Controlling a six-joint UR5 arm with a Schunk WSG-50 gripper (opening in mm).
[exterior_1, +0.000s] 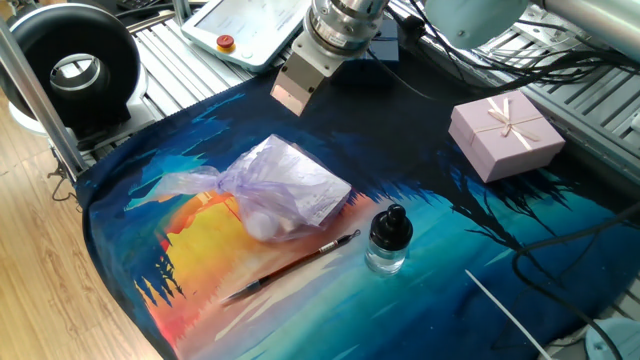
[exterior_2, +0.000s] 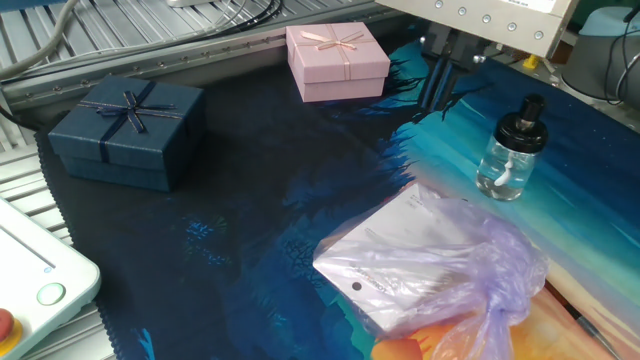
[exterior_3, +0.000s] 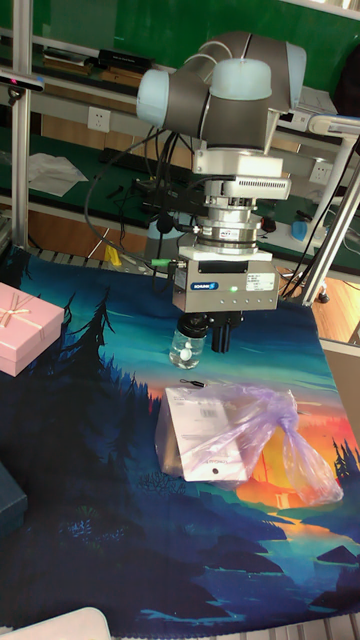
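My gripper (exterior_2: 438, 98) hangs above the cloth, dark fingers pointing down; whether they are parted is unclear, and no object shows between them. In exterior view 1 its fingers are lost against the dark cloth. A clear plastic bag with a lilac tint (exterior_1: 282, 190) holds a white box and lies mid-cloth. Beside it stands a glass bottle (exterior_1: 388, 240) with a black dropper cap, upright, clear liquid inside. A dark brush or pen (exterior_1: 290, 268) lies between the bag and the near edge. A pink gift box (exterior_1: 508, 137) and a dark blue gift box (exterior_2: 130, 130), both ribboned, sit apart.
The painted cloth (exterior_3: 107, 533) covers the table, with open dark room between the boxes and bag. A tablet-like pendant with a red button (exterior_1: 226, 43) lies at the edge. Cables and a thin white stick (exterior_1: 505, 310) lie to the right.
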